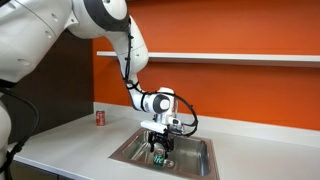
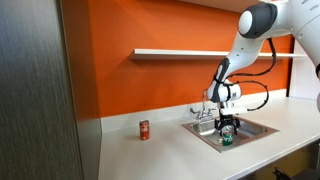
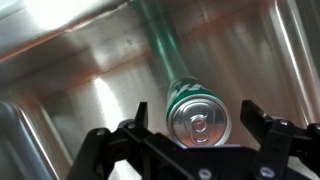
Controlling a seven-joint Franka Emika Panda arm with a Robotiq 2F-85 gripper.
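A green can with a silver top (image 3: 198, 122) stands in the metal sink (image 1: 207, 158); in the wrist view its pull-tab end faces the camera. My gripper is open above the can, with one finger on either side of it in that view. No contact between the fingers and the can shows. From the second exterior view, the green can (image 2: 227, 135) is partly hidden behind the gripper's dark fingers.
A red can (image 1: 100, 118) stands on the white counter (image 1: 80, 145), well to the left of the sink. Behind the basin rises a faucet (image 2: 207, 106). A white shelf (image 1: 220, 59) runs along the orange wall. The counter right of the sink is clear.
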